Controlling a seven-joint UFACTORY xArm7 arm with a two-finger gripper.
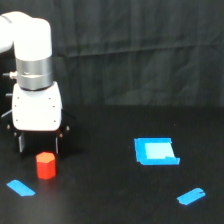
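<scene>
A white robot arm reaches down at the left, its gripper hanging open with dark fingers, just above and behind a small red block on the black table. Nothing shows between the fingers. At the right, a square of blue tape with a light middle lies flat on the table.
Short blue tape strips lie at the front left and front right. A black curtain hangs behind. The middle and right of the table are otherwise clear.
</scene>
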